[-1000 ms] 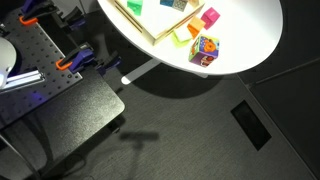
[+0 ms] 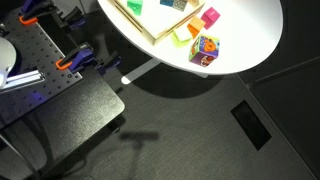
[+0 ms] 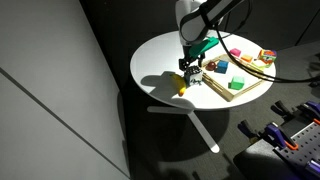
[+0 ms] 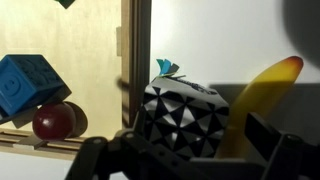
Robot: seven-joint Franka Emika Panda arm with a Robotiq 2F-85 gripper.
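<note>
In the wrist view, a black-and-white patterned object [image 4: 187, 112] lies beside the tray, with a small blue tag-like piece [image 4: 167, 68] at its top edge. My gripper stands open over it, one finger to each side in that view; whether they touch it I cannot tell. Close on the right is a yellow banana [image 4: 268, 88], partly covered by the right finger. Exterior view 2 shows the gripper [image 3: 194, 66] low at the white table, above the patterned object, with the banana [image 3: 180, 84] to its left. Exterior view 1 does not include the gripper.
The wooden tray [image 3: 237, 98] holds a blue cube [image 4: 28, 84], a red ball [image 4: 54, 121] and a green block [image 3: 236, 83]. A colourful box [image 2: 205, 50] and a pink block [image 2: 210, 16] stand beyond it on the white table [image 2: 255, 30]. Bare tabletop lies left of the banana.
</note>
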